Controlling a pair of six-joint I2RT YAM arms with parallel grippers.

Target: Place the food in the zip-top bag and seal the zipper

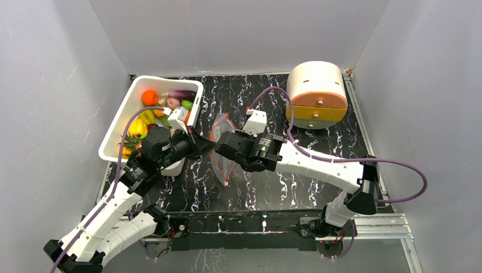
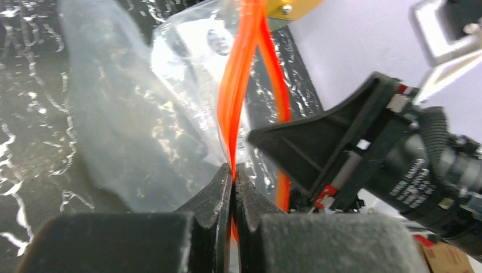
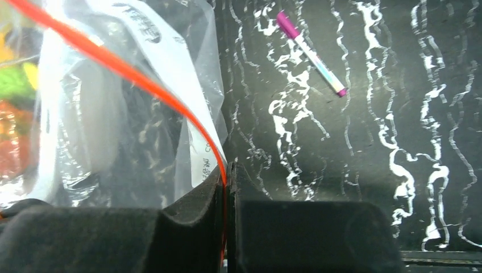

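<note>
A clear zip top bag [image 1: 222, 168] with an orange-red zipper rim hangs between my two arms over the dark marbled table; no food shows inside it. Left gripper is shut on one orange rim [image 2: 232, 102], which runs down between its fingers. On the other side, the right gripper pinches a strip of orange rim [image 3: 133, 82] in its shut fingers. The clear plastic [image 2: 131, 136] spreads away below the rim. Toy food, such as an orange [image 1: 149, 98] and an eggplant [image 1: 182, 95], lies in the white bin [image 1: 111, 136].
A toy drawer box [image 1: 316, 94] stands at the back right. On the table lies a marker with magenta ends [image 3: 312, 54], to the right of the bag in the right wrist view. The table's right front area is bare.
</note>
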